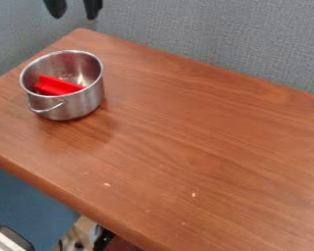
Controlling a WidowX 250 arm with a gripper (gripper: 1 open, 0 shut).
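A steel pot (81, 103) with a wire handle on its front sits at the left part of the wooden table. A red bar-shaped object (58, 85) lies inside it, partly hidden by the pot's wall. My gripper (74, 8) is high above and behind the pot at the top edge, dark and cut off by the frame, so whether it is open or shut is unclear.
The wooden table (212, 147) is clear to the right of the pot. A grey padded wall (226, 49) runs behind it. Blue floor and some equipment show at the lower left, below the table's front edge.
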